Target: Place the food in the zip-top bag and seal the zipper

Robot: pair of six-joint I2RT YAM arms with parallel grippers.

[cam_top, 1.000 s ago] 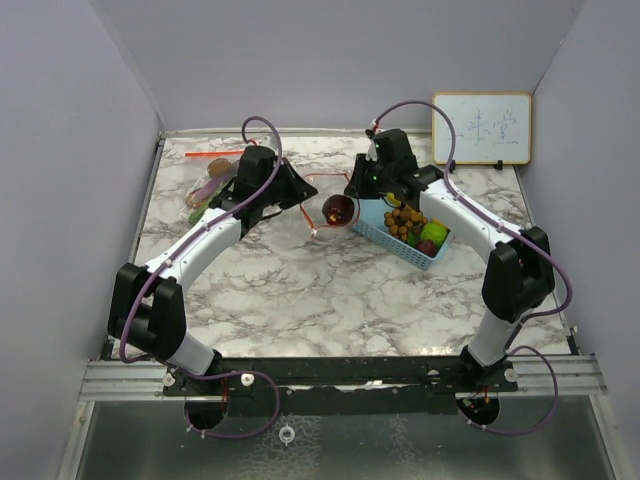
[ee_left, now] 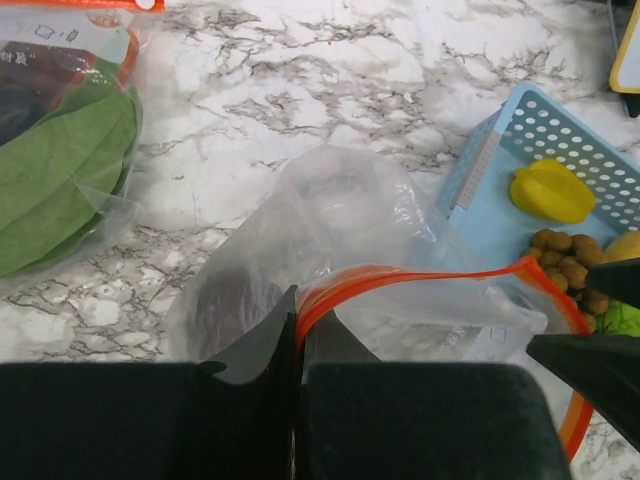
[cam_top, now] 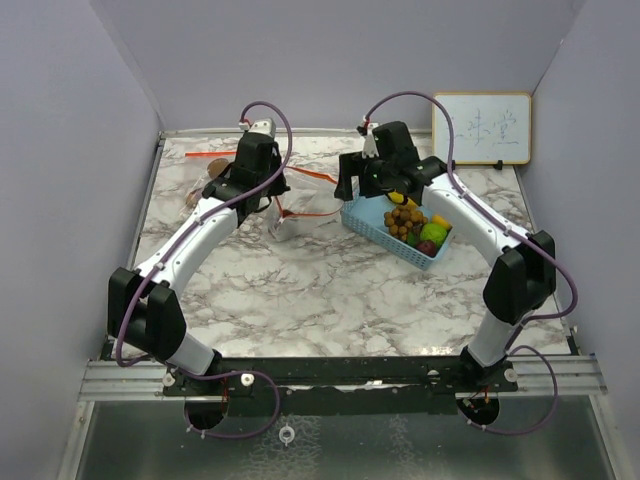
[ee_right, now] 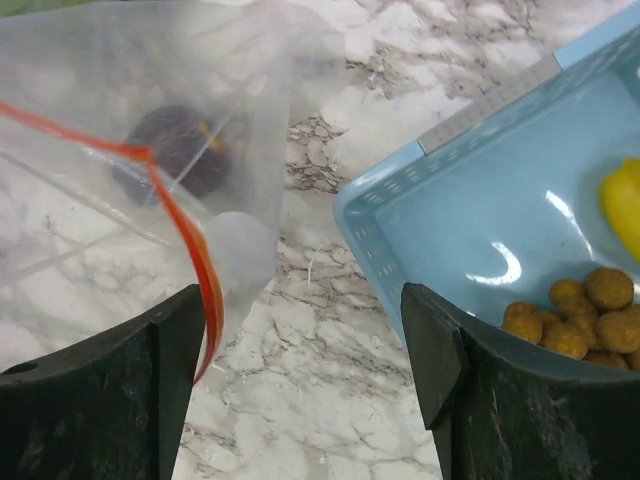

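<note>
My left gripper is shut on the orange zipper edge of a clear bag, held open between the arms; a dark round item (ee_right: 170, 155) shows through its film in the right wrist view. My right gripper stands open, the bag's orange rim (ee_right: 205, 280) by its left finger. The blue basket (ee_right: 470, 240) holds a yellow star fruit (ee_left: 550, 190), brown clustered fruit (ee_right: 610, 290), and green and red produce (cam_top: 433, 233).
A filled zip bag (ee_left: 60, 170) with leafy greens lies at the back left. A whiteboard (cam_top: 480, 127) stands at back right. The front table (cam_top: 290, 300) is clear.
Both grippers rose and moved apart from their lower position a second ago; the bag's dark item is now mostly hidden from above. My right gripper has opened wider.
</note>
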